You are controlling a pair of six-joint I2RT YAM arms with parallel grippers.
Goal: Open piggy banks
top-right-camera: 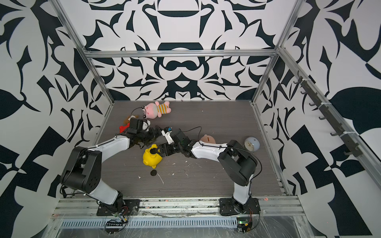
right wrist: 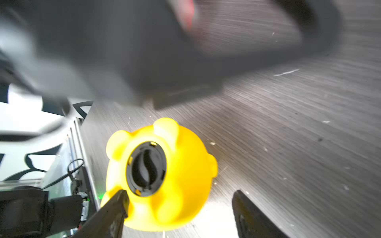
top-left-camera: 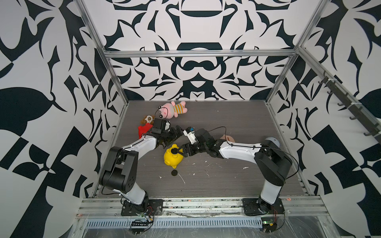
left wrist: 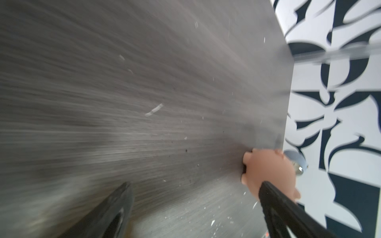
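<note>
A yellow piggy bank (top-left-camera: 171, 157) lies on the table between the arms; in the right wrist view its underside (right wrist: 186, 174) shows a black round stopper (right wrist: 146, 168). My left gripper (top-left-camera: 176, 131) stands open just behind and above it, with nothing between its fingers. My right gripper (top-left-camera: 185, 149) is open beside the bank, whose body (top-right-camera: 152, 157) sits at the fingertips' left. A pink piggy bank (left wrist: 269, 172) lies to the right, partly behind the right arm, with a grey-blue round object (top-right-camera: 252, 143) further right.
A pink striped plush (top-left-camera: 178, 109), a brown plush (top-left-camera: 147, 119) and a red object (top-left-camera: 142, 130) lie at the back left. A small black disc (top-left-camera: 174, 173) lies in front of the yellow bank. The back right of the table is clear.
</note>
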